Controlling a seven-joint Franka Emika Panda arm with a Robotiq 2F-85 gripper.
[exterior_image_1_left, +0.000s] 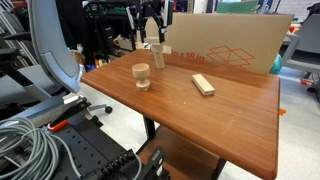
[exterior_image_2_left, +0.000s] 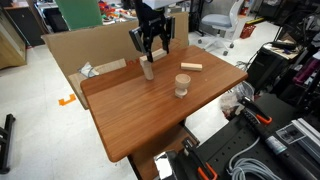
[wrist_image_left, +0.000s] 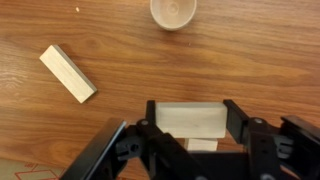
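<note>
A pale wooden block (wrist_image_left: 191, 120) spans the space between the two fingers of my gripper, which is shut on it. Just under it stands another pale block, upright on the table (exterior_image_2_left: 147, 69), partly hidden in the wrist view. In exterior view 1 the gripper (exterior_image_1_left: 149, 43) is at the height of the upright block's top (exterior_image_1_left: 158, 57). Whether the held block touches the upright one, I cannot tell. A third pale block (exterior_image_1_left: 203, 84) lies flat on the table, apart from the gripper.
A round, pale cup-like object (exterior_image_1_left: 142, 74) stands toward the middle of the table, apart from the gripper. The brown table (exterior_image_1_left: 235, 120) is bare over much of its surface. A cardboard panel (exterior_image_1_left: 225, 42) rises along one edge.
</note>
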